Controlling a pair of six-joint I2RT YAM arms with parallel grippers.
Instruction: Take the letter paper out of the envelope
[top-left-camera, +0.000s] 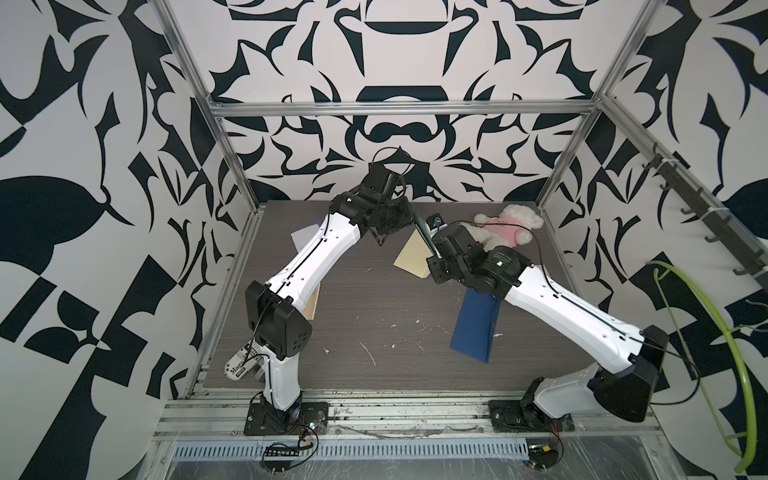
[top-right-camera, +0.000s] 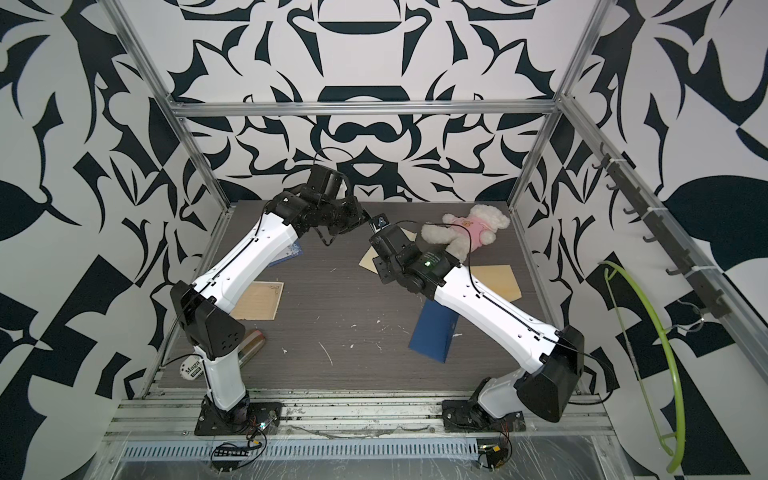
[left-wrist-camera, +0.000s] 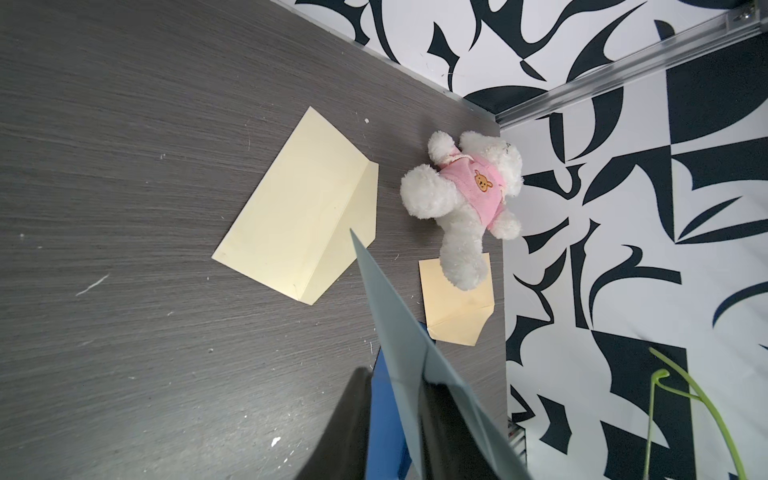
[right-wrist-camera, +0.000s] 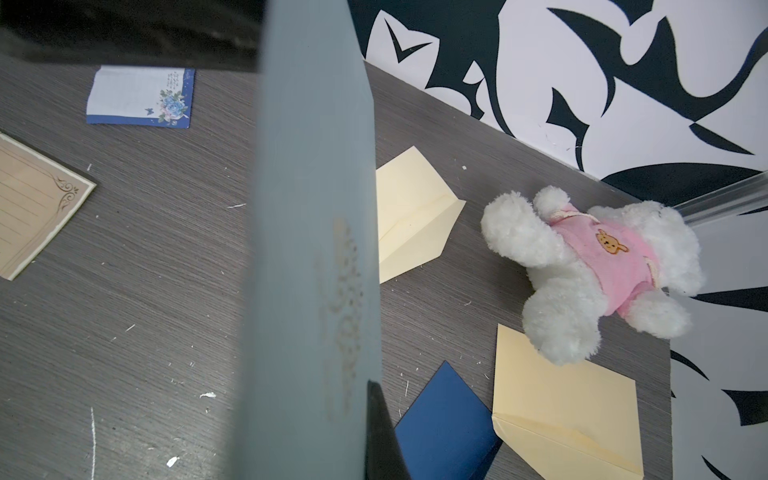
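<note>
A pale grey-blue envelope hangs upright between the two grippers above the table, seen nearly edge-on in both top views and filling the middle of the right wrist view (right-wrist-camera: 312, 240). My left gripper (top-left-camera: 404, 214) is at its upper left end; in the left wrist view its blurred dark fingers are around the envelope's near part, and I cannot tell whether they close on it. My right gripper (top-left-camera: 432, 264) is at the other end, shut on the envelope. Separate letter paper lies on the table at the left.
Cream envelopes (left-wrist-camera: 288, 208), a blue envelope (top-left-camera: 473, 324) and a white plush bear (left-wrist-camera: 460, 192) in pink lie on the right half. A tan card (top-right-camera: 260, 300) and blue-edged paper (right-wrist-camera: 136, 96) lie left. The front middle is clear.
</note>
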